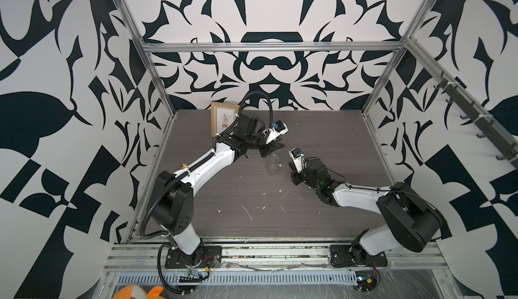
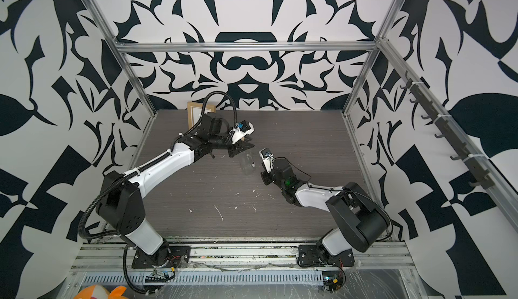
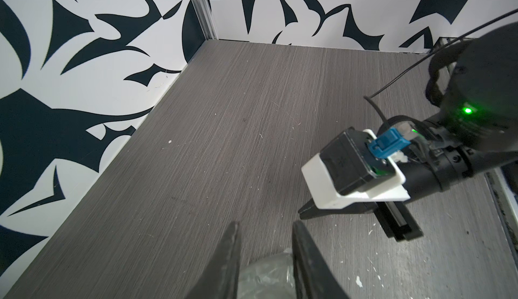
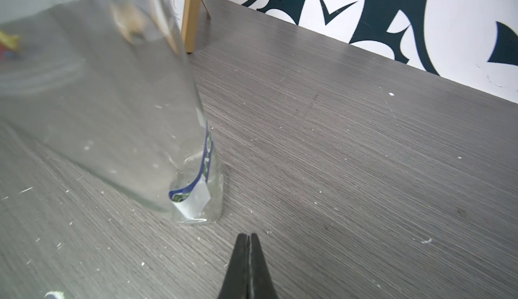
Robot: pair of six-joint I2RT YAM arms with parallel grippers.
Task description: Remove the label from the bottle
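The clear bottle [image 4: 116, 110] hangs tilted above the table, its base end low in the right wrist view. My left gripper is shut on the bottle, whose rounded top shows between its fingers. Around the base end runs a blue and green label [image 4: 205, 161]; a loose end folds back to show its white side [image 4: 195, 200]. My right gripper is shut to the right of and below that loose end, apart from it. Nothing shows between its fingertips. From the top left, the right gripper [image 1: 294, 175] stands just right of the bottle [image 1: 273, 165].
A wooden picture frame [image 1: 224, 118] stands at the back left. White scraps [image 1: 245, 212] lie scattered on the table's front half. A small colourful toy [image 1: 184, 165] sits by the left arm. The back right of the table is bare.
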